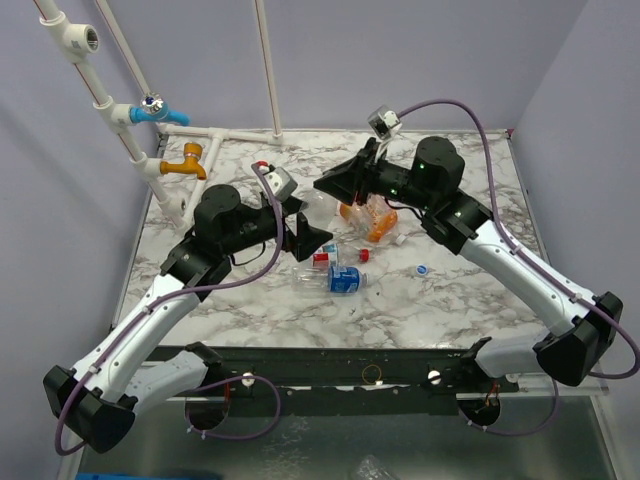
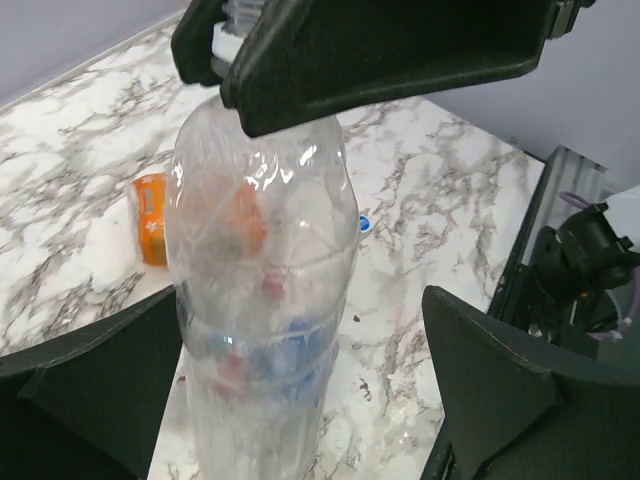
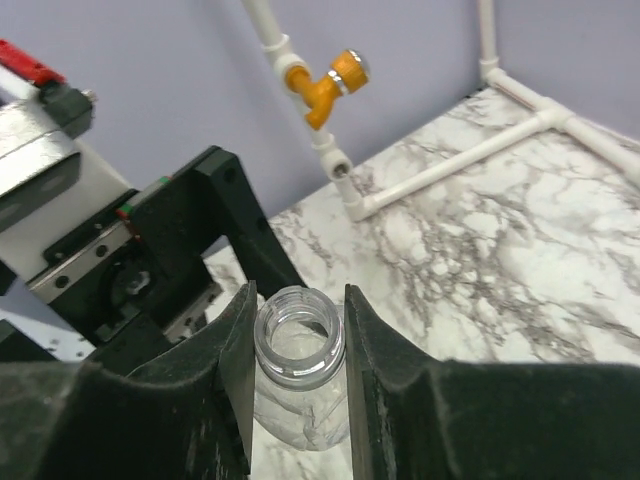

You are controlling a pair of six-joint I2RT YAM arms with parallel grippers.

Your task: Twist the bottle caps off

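Observation:
A clear, capless bottle [image 2: 265, 250] stands between the arms, its threaded neck in the right gripper. My right gripper is shut on that neck; the round open mouth shows between its fingers in the right wrist view. Around the bottle's body my left gripper is open, its fingers [image 2: 520, 385] well apart from the plastic. On the marble lie a bottle with an orange label [image 1: 383, 222] and one with a blue label [image 1: 345, 280]. A blue cap [image 1: 421, 270] rests to the right of them.
A red cap [image 1: 364, 255] lies near the blue-label bottle. White pipes with an orange tap [image 1: 186, 163] and a blue tap [image 1: 160, 115] run along the left and back. Free marble [image 1: 460, 310] extends at the front right.

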